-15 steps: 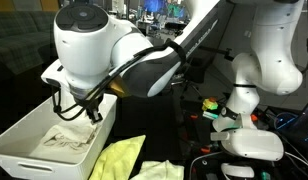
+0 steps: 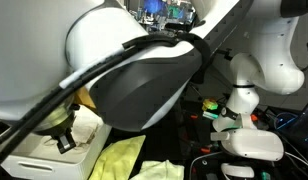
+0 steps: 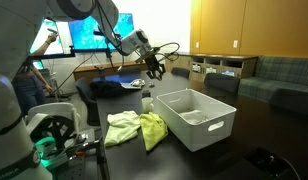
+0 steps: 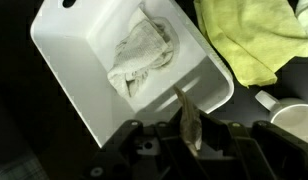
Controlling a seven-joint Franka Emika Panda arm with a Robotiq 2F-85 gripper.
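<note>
In the wrist view my gripper is shut on a slim brownish thing (image 4: 189, 118), which I cannot identify. The thing points up over the near edge of a white bin (image 4: 94, 95). Inside the bin lies a crumpled whitish cloth (image 4: 142, 55), apart from the gripper. In exterior view 1 the big white arm covers much of the bin (image 2: 32, 170), and the dark gripper (image 2: 64, 140) is low over it. Exterior view 2 shows the bin (image 3: 209, 128) on the dark table; the dark gripper can be made out there, above the table.
A yellow-green cloth (image 4: 239, 40) lies outside the bin, with a white mug (image 4: 292, 118) nearby. A pale cloth (image 3: 123, 126) lies beside the yellow-green one. Table room is clear in front of the bin. Another white arm (image 2: 249, 140) stands at the right.
Over the last second the arm has come nearer to the exterior camera, hiding more of the bin and its cloth. The gripper has moved left over the bin.
</note>
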